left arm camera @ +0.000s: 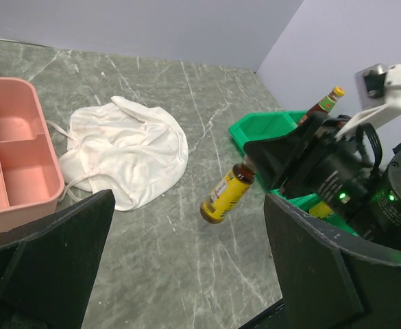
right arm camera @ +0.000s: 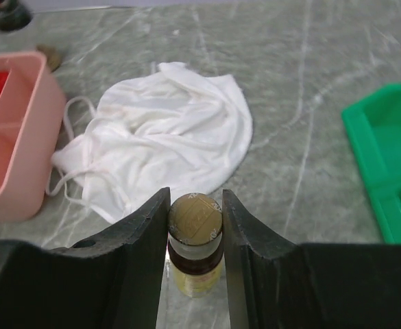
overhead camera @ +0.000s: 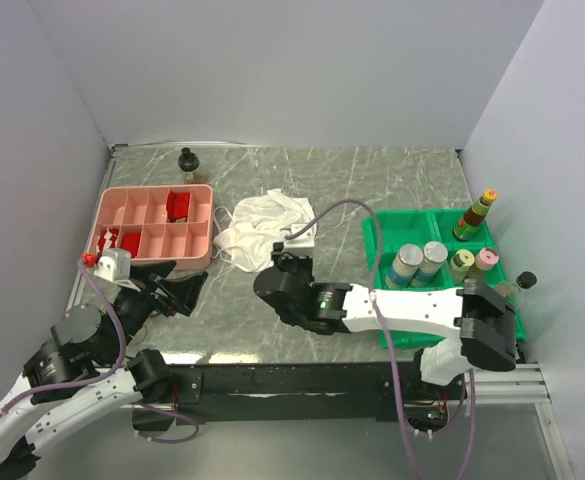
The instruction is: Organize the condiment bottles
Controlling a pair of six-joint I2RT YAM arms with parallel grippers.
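Observation:
A small bottle with a yellow label (left arm camera: pixel 229 192) hangs tilted in the left wrist view, its top inside my right gripper, which is shut on it. From above, the right gripper (overhead camera: pixel 294 250) hides this bottle. My left gripper (overhead camera: pixel 184 290) is open and empty near the pink tray. In the green caddy (overhead camera: pixel 400 222) stand two silver-lidded jars (overhead camera: pixel 405 265), a yellow-capped jar (overhead camera: pixel 461 264), a pink-capped jar (overhead camera: pixel 484 262), a yellow-capped tall bottle (overhead camera: pixel 475 214) and a dark-capped bottle (overhead camera: pixel 518 287), partly behind my right arm. A black-capped bottle (overhead camera: pixel 189 165) stands behind the pink tray.
The pink divided tray (overhead camera: pixel 154 190) at the left holds red packets (overhead camera: pixel 178 207). A white cloth (overhead camera: pixel 264 232) lies mid-table. Bare tabletop (overhead camera: pixel 337 180) shows between cloth and caddy. Walls close in the back and right.

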